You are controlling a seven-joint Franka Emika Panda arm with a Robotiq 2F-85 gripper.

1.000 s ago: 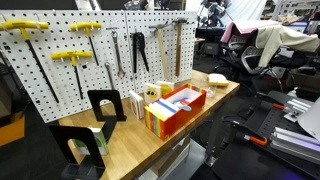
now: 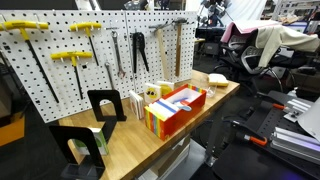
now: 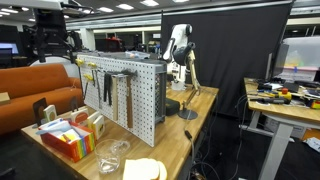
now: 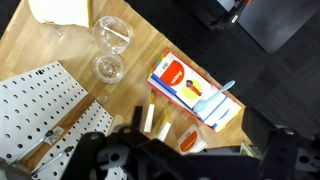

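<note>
A striped box (image 2: 180,123), red with yellow and other colours, stands on the wooden bench. Inside it lie a white packet with red and orange print (image 4: 178,78) and a light blue spoon (image 4: 214,96). In the wrist view my gripper is above the bench, its dark fingers spread wide at the lower left and right. Nothing shows between them. Two clear glasses (image 4: 109,68) stand beside the box. In exterior view 2 the dark arm (image 3: 50,42) hangs at the upper left, above the box's end of the bench; exterior view 1 does not show it.
A white pegboard (image 2: 60,85) with hanging tools rises along the bench. Black bookends (image 2: 78,145) and small upright packets (image 2: 137,105) crowd the near end. A pale yellow stack (image 3: 143,168) lies farther along. Bare wood (image 4: 150,48) separates the glasses from the box.
</note>
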